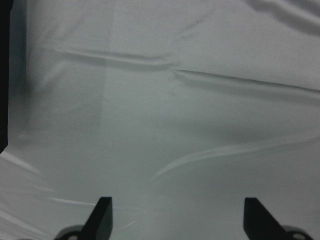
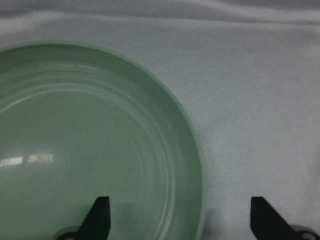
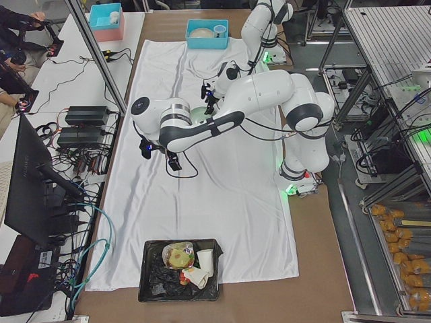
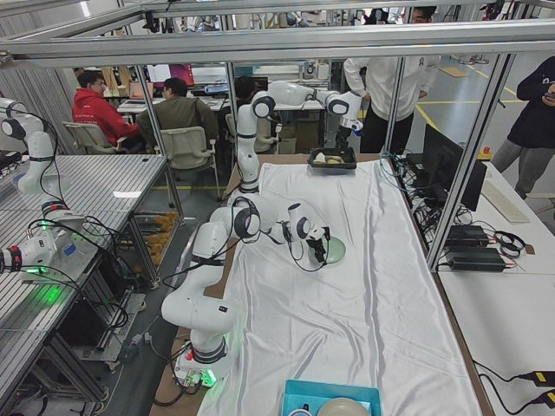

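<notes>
A green plate (image 4: 332,254) lies on the white cloth, partly hidden behind the arms in the camera left view. In the right wrist view my right gripper stands open over the right rim of the plate (image 2: 110,130), one fingertip over the plate and the other over the cloth. My left gripper is open above bare, creased cloth with nothing between its fingers. In the camera left view the larger, nearer arm reaches across the middle of the cloth, and the farther arm bends down by the plate.
A blue bin (image 3: 207,42) with a bowl and a cup stands at one end of the table. A black tray (image 3: 158,276) with food packaging is at the other end. The cloth between the arms and the black tray is clear.
</notes>
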